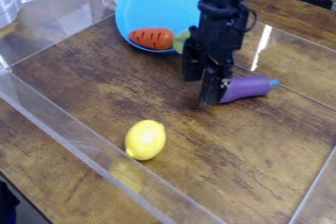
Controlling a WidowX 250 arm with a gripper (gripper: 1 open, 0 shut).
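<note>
My black gripper [205,79] hangs open over the wooden table, low at the left end of a purple toy eggplant [246,87], partly in front of it. A yellow lemon [144,140] lies toward the front left. At the back, an orange carrot [149,38] rests in a blue plate [136,2], and its green leafy top is partly hidden by the gripper.
Clear plastic-looking edges run along the left and right sides of the table [79,71]. The middle and front of the wooden surface are mostly free around the lemon.
</note>
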